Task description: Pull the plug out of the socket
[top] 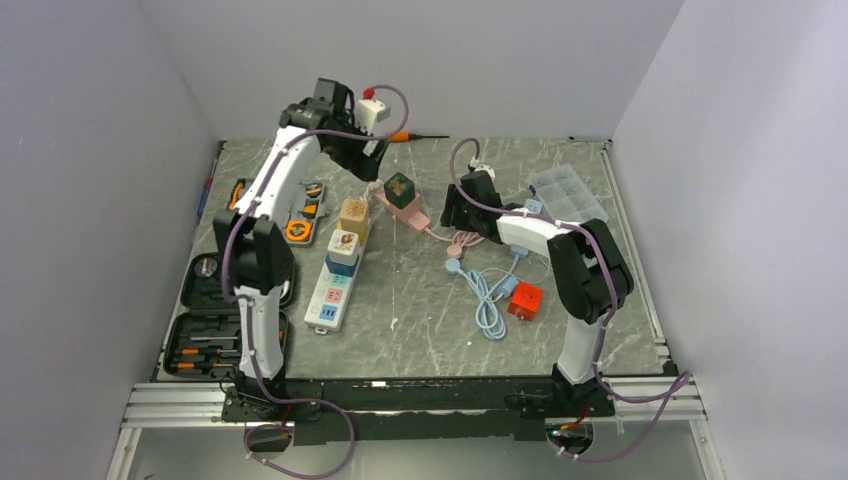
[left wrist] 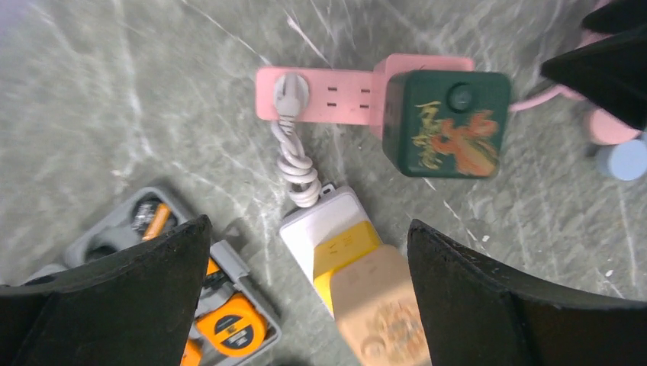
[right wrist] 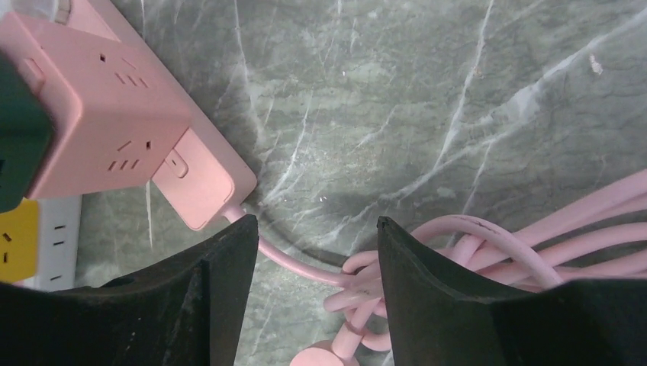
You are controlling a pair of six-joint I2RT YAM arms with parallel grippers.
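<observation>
A pink power strip (top: 417, 217) lies at the back centre, with a dark green cube (top: 399, 189) on a pink plug block (right wrist: 114, 107) seated on it. A white strip (top: 324, 313) bears a wooden cube on a yellow block (left wrist: 347, 250), and a white cube (top: 344, 246) on a blue block (top: 342, 268). My left gripper is open above the white strip's far end, nothing between its fingers. Right of the pink strip, my right gripper stands part open and empty; the pink cord (right wrist: 305, 268) shows beyond its fingertips.
A grey plug (left wrist: 291, 95) with a coiled cord sits in the pink strip's far end. Right of centre lie a blue cable (top: 490, 315) and a red cube (top: 525, 300). Tool cases (top: 200, 340) line the left. The front middle of the table is clear.
</observation>
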